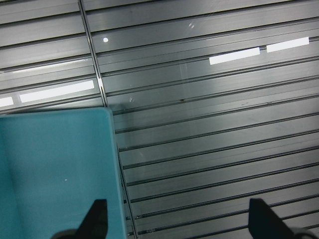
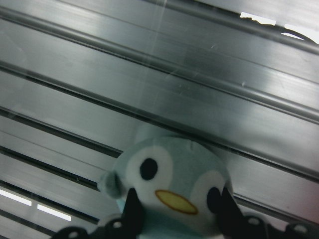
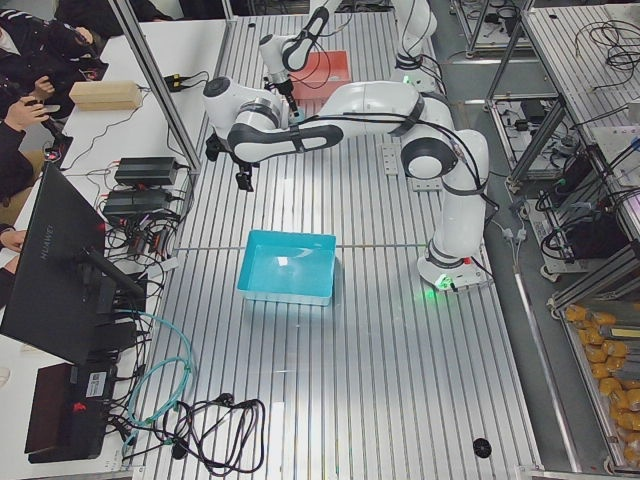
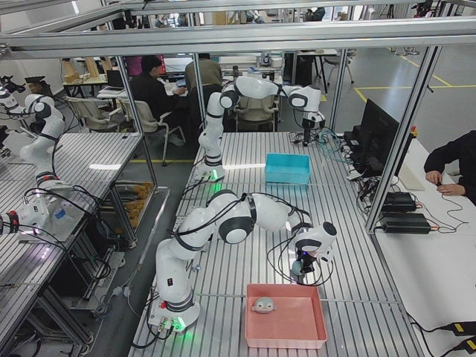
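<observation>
My left gripper hangs above the slatted table beside the blue bin point(image 1: 60, 169), open, with nothing between its fingers. In the right wrist view a pale blue penguin plush point(image 2: 169, 174) with a yellow beak sits between the fingers of my right gripper, which is shut on it. In the camera right view that plush is just behind the pink bin point(image 4: 286, 335), largely hidden by the gripper. A second pale plush toy point(image 4: 263, 305) lies inside the pink bin.
A monitor point(image 3: 55, 270), power boxes and coiled cables point(image 3: 215, 435) line one side of the table. The slats between the two bins are clear apart from the arms reaching over them.
</observation>
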